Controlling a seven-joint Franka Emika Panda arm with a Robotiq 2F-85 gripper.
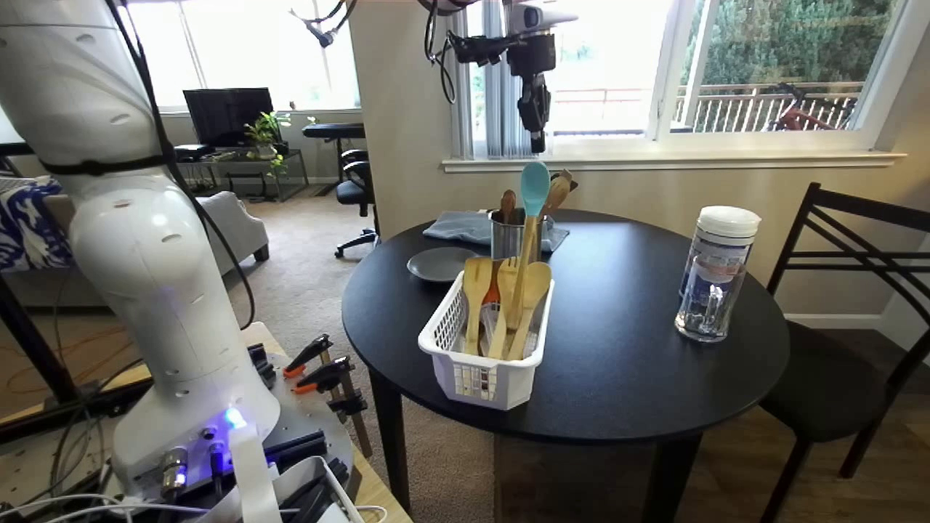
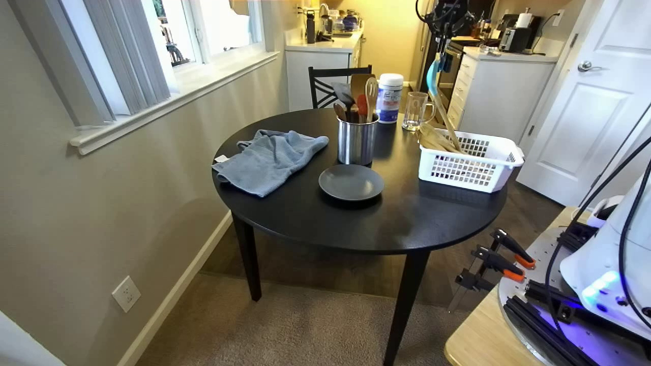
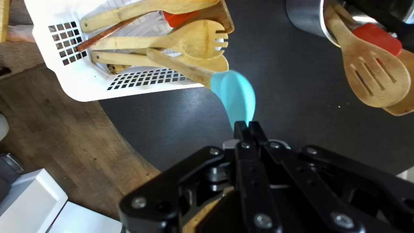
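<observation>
A spoon with a light-blue head (image 3: 235, 93) and a wooden handle hangs head-up from my gripper, whose fingers are shut on the head's tip. In the first exterior view the blue-headed spoon (image 1: 534, 188) rises above the white basket (image 1: 484, 383), its handle's lower end reaching down among the other utensils there. Several wooden utensils (image 1: 476, 283) lean in that basket. My gripper (image 1: 537, 139) is high over the table, above the basket's far end. From the second exterior view, the spoon (image 2: 434, 76) slants down into the white basket (image 2: 467, 171).
A steel pot (image 2: 355, 143) full of utensils stands near a grey plate (image 2: 351, 182) and a blue cloth (image 2: 268, 158). A white-lidded canister (image 2: 388, 97) and a glass mug (image 2: 415, 110) stand across the black table (image 1: 619, 349).
</observation>
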